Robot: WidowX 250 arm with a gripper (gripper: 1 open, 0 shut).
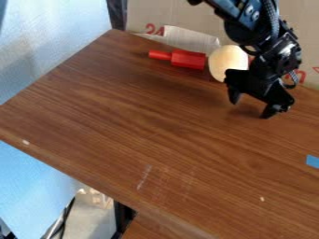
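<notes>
My black gripper (253, 105) hangs low over the back right of the wooden table, its two fingers apart with nothing visible between them. Just behind and left of it is a pale cream rounded object (227, 60), partly hidden by the arm. Left of that lies a red rolling-pin-like object (187, 60), with a white roll (189, 39) behind it.
A cardboard panel (165, 17) with red printing stands along the back. A small blue patch (312, 161) is at the right edge. The middle and front of the table are clear. The table drops off at the left and lower left.
</notes>
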